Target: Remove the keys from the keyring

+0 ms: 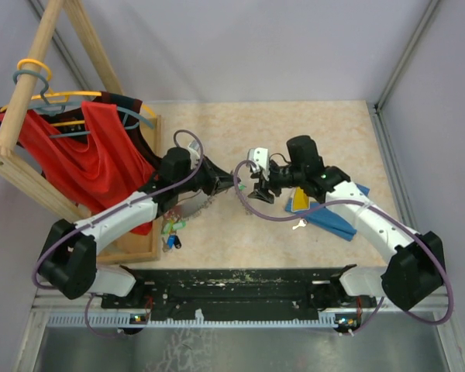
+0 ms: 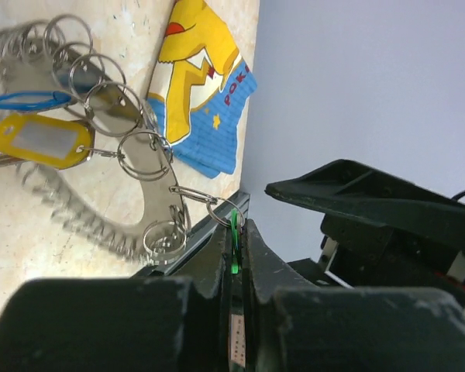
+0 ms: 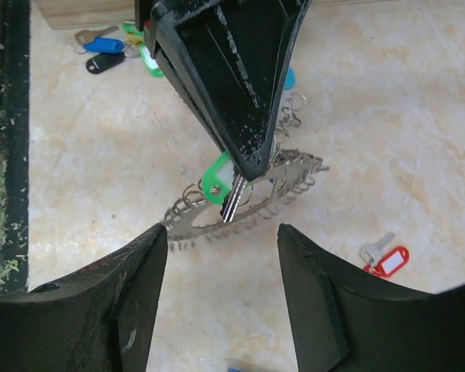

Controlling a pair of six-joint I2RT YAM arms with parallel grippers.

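My left gripper (image 1: pixel 223 180) is shut on a green key tag with a metal key; in the left wrist view a sliver of green shows between the fingertips. Rings link it to a grey looped keyring holder (image 2: pixel 144 186) fringed with rings and clips, carrying a yellow tag (image 2: pixel 39 136) and a blue one (image 2: pixel 23 101), partly blurred. My right gripper stands open just to the right of the left one in the top view, its fingertips close to the key with nothing between them.
Loose coloured tags and keys (image 1: pixel 173 240) lie left by the wooden rack (image 1: pixel 147 248). A key with a red tag (image 3: pixel 391 260) lies on the right, near a blue and yellow cloth (image 1: pixel 329 221). The table's near middle is clear.
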